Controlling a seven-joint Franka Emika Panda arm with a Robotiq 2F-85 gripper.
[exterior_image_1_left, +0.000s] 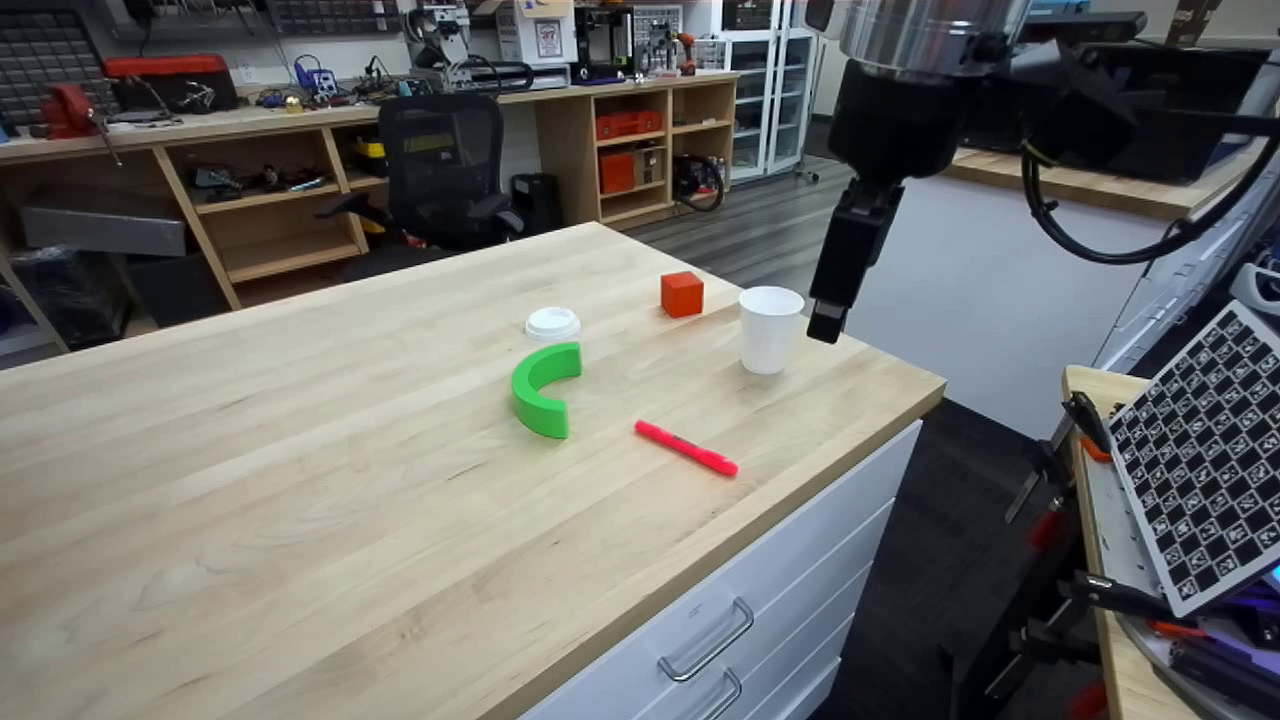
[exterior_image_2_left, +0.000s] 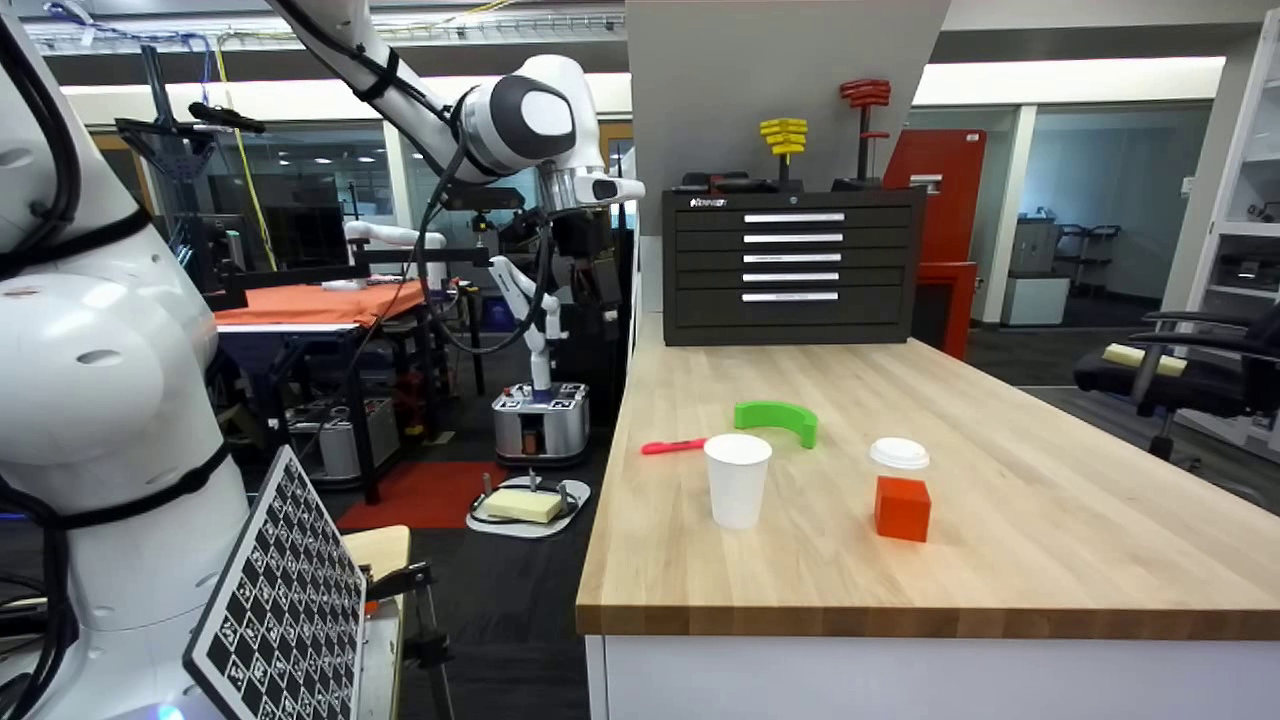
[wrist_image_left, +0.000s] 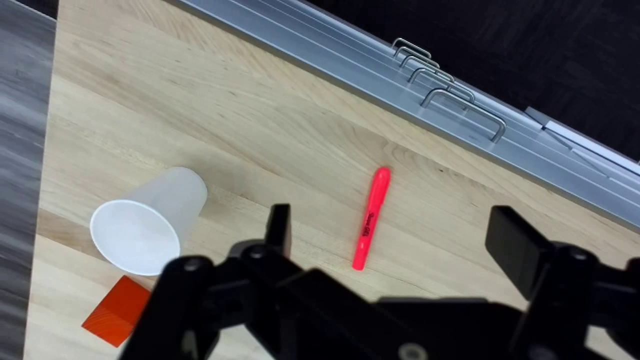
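Observation:
My gripper is open, its two black fingers wide apart with nothing held between them. In the wrist view a red marker (wrist_image_left: 372, 219) lies on the wooden top below, within the gap between the fingers as seen from above. A white cup (wrist_image_left: 174, 198) stands upright to the left of the fingers, and an orange-red cube (wrist_image_left: 117, 311) is partly behind the left finger. A green arc (exterior_image_1_left: 528, 394) and a white lid (exterior_image_1_left: 553, 323) rest on the table in exterior view 1; the wrist view shows neither.
The wooden table (exterior_image_1_left: 300, 480) has wide free room on its left in exterior view 1. Its edge drops to white drawers with metal handles (exterior_image_1_left: 708, 642). A dark tool chest (exterior_image_2_left: 792, 270) stands at the table's far end in exterior view 2.

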